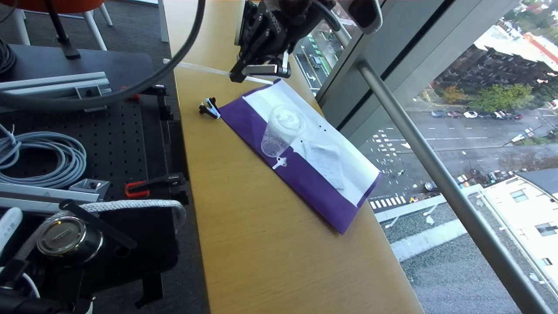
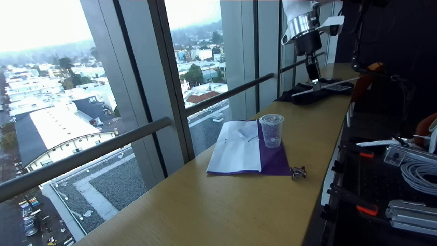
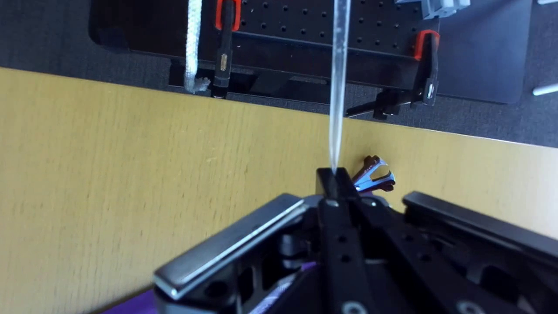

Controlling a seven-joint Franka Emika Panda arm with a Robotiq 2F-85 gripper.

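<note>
A thin clear straw is pinched in my shut gripper and reaches upward from the fingertips in the wrist view. In exterior view 1 the gripper is at the top of the table, with the straw lying across it crosswise, above the surface. A clear plastic cup stands upright on a purple folder with white paper. From exterior view 2, the cup looks open at the top; the gripper is well behind it, apart from it.
A small staple remover lies beside the folder, near the table's edge. Past that edge is a black cart with clamps, cable and metal profiles. A railing and windows line the other side. The near table is clear.
</note>
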